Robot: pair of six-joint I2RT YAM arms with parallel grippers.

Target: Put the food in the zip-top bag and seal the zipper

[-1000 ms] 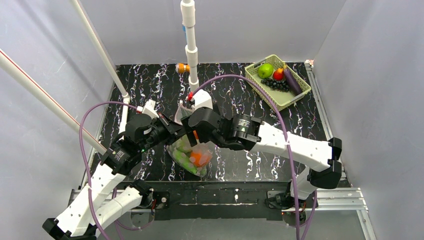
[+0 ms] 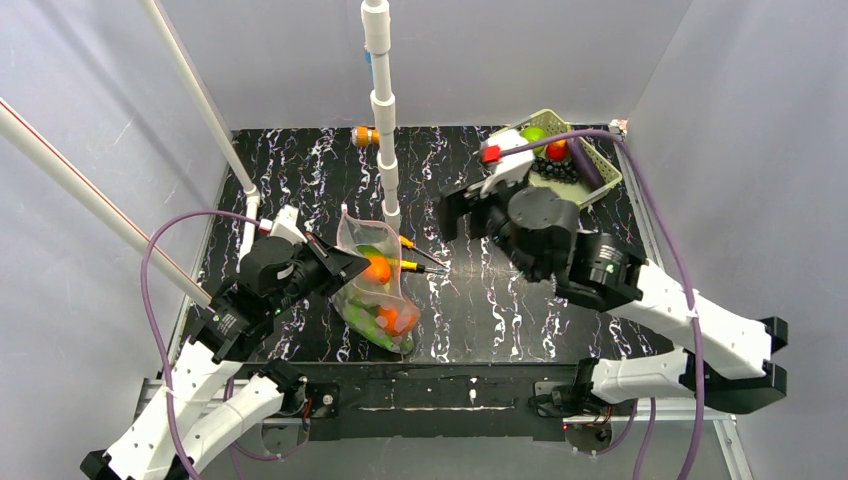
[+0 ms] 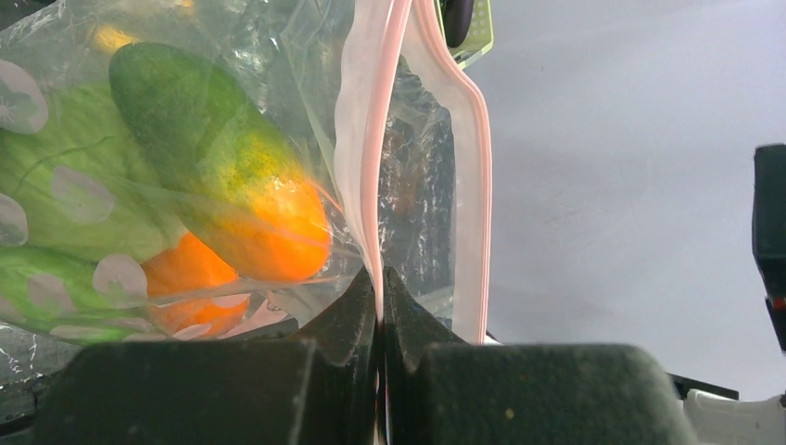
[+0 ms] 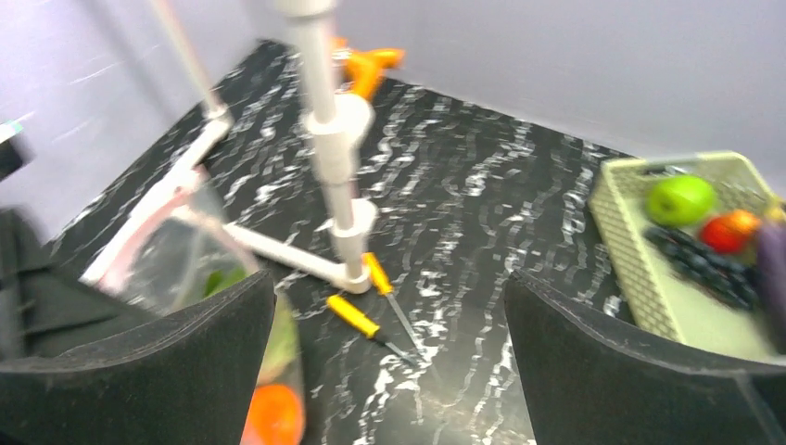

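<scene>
The clear zip bag (image 2: 372,300) stands left of centre with its mouth gaping. Its pink zipper rim (image 3: 473,120) curves apart from the near rim in the left wrist view. Inside lie a green and orange mango-like fruit (image 3: 213,158), an orange item (image 3: 190,278) and green leafy food. My left gripper is shut on the bag's near rim. Well to the right of the bag, above the table, my right gripper is open with nothing between its fingers. A green basket (image 2: 605,195) at the back right holds a green apple (image 4: 679,199), a red-orange fruit, dark grapes and an eggplant (image 2: 585,165).
A white pole (image 2: 385,130) rises just behind the bag. Two yellow-handled screwdrivers (image 4: 352,315) lie at its foot, and an orange tool (image 2: 363,136) is farther back. The marbled table (image 2: 480,315) is clear between screwdrivers and basket.
My right gripper has moved away from the bag, to the right, and now stands toward the basket. The left gripper has barely moved and keeps the bag's rim; the bag's mouth shows more openly.
</scene>
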